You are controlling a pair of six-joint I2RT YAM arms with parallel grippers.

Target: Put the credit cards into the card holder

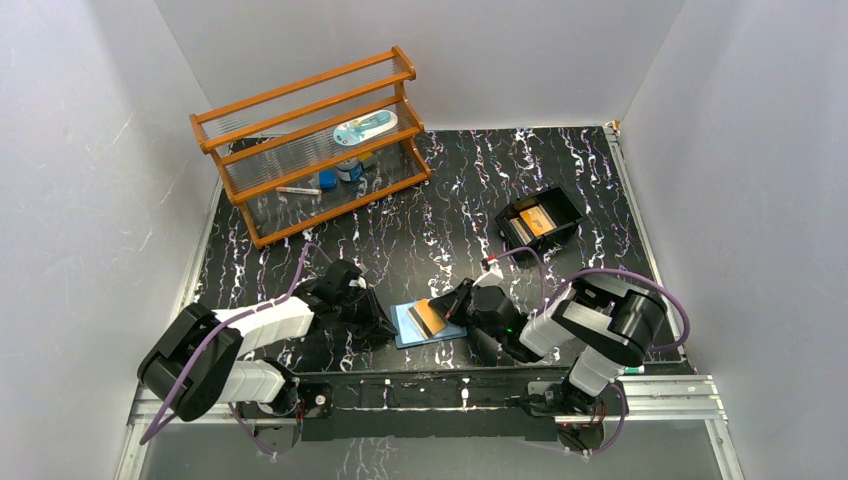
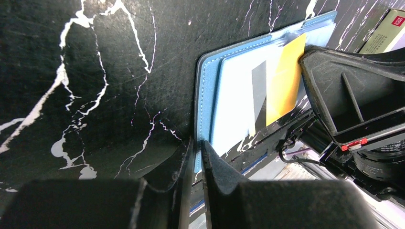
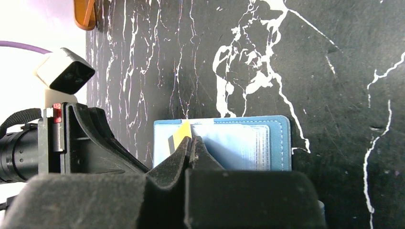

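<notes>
The light-blue card holder [image 1: 404, 328] lies on the marble table near the front edge, with yellow and grey cards [image 2: 282, 81] on it. My left gripper is at the holder's left edge, its fingertips close together on that blue rim; whether anything is between them is hard to tell. My right gripper is shut, its tips at the yellow card [image 3: 182, 130] on the holder; the black gripper body hides part of the card and holder.
A black box [image 1: 560, 210] with more cards stands at the back right. A wooden rack [image 1: 310, 90] with small items occupies the back left. The table between them is mostly clear.
</notes>
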